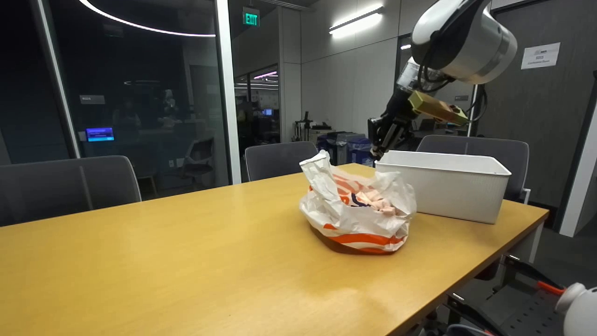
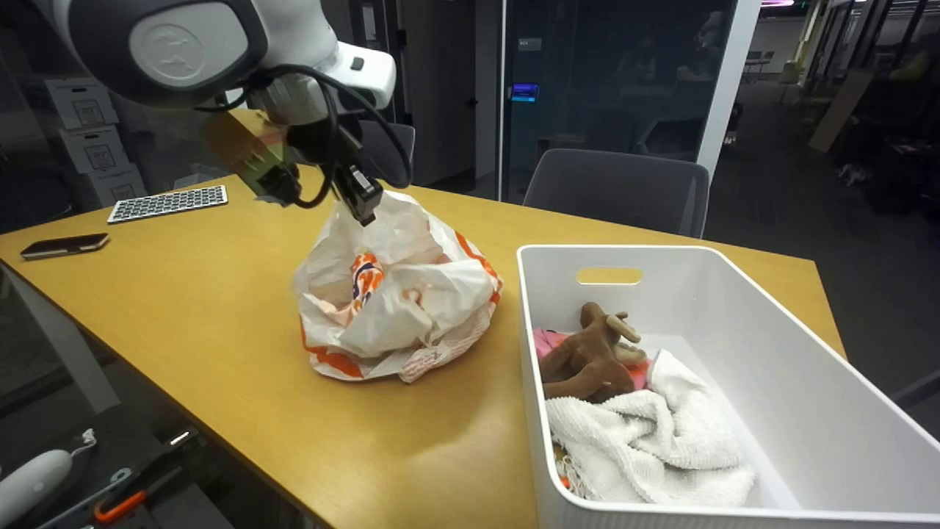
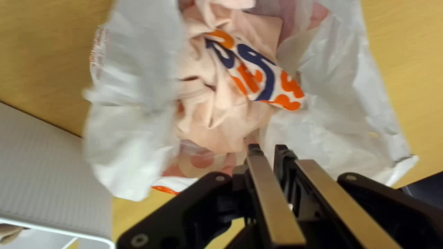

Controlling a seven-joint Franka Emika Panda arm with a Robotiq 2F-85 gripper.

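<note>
My gripper is shut, with nothing visible between its fingers. In both exterior views it hangs tilted in the air, above the level of the white plastic bag (image 2: 458,304). That bag stands crumpled and open-topped on the table, marked with orange stripes. Inside it lies pale pink cloth (image 3: 211,112) with an orange and blue lettered piece (image 3: 253,74). Beside the bag stands a white bin (image 2: 793,388). A brown plush toy (image 2: 586,353) and a white towel (image 2: 652,432) lie in the bin, with something pink partly hidden under the toy.
A keyboard (image 2: 167,204) and a dark phone (image 2: 64,246) lie at the table's far side from the bin. Chairs (image 1: 281,162) surround the table. A wide stretch of the tabletop (image 1: 168,263) is bare. The bin's tall walls stand close to the bag.
</note>
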